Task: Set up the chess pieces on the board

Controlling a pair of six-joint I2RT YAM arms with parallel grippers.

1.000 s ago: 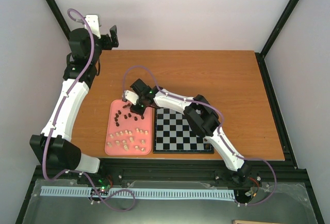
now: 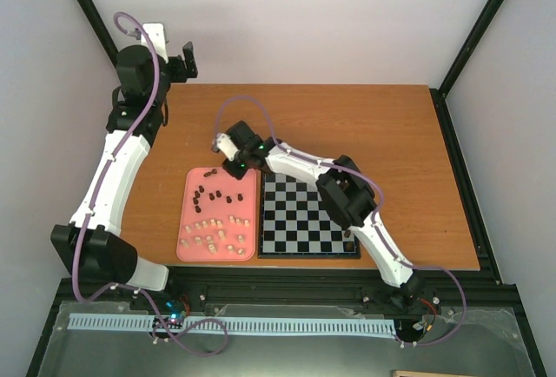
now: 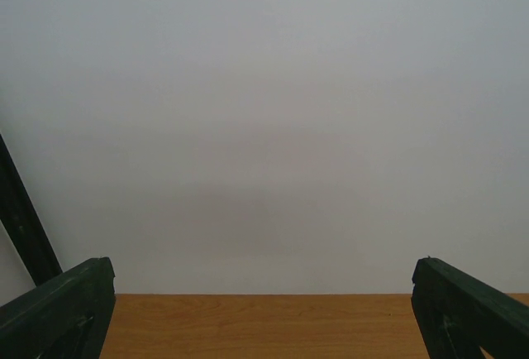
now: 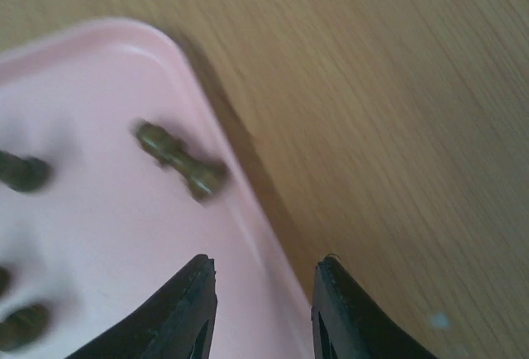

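A pink tray (image 2: 194,216) holds dark pieces in its upper half and light pieces below; in the right wrist view a dark piece (image 4: 180,159) lies on its side near the rim, with others upright at the left. The checkered chessboard (image 2: 302,221) is right of the tray, partly under my right arm. My right gripper (image 2: 232,157) hovers over the tray's top edge, fingers (image 4: 180,313) part open, with no piece seen between them. My left gripper (image 2: 187,62) is raised at the back left, open and empty in the left wrist view.
The wooden table (image 2: 347,116) is clear behind the board and to its right. White walls and dark frame posts surround the table. Purple cables loop along both arms.
My right gripper has moved slightly up and rightward in the top view, away from the tray's upper pieces. The left arm is nearly unchanged.
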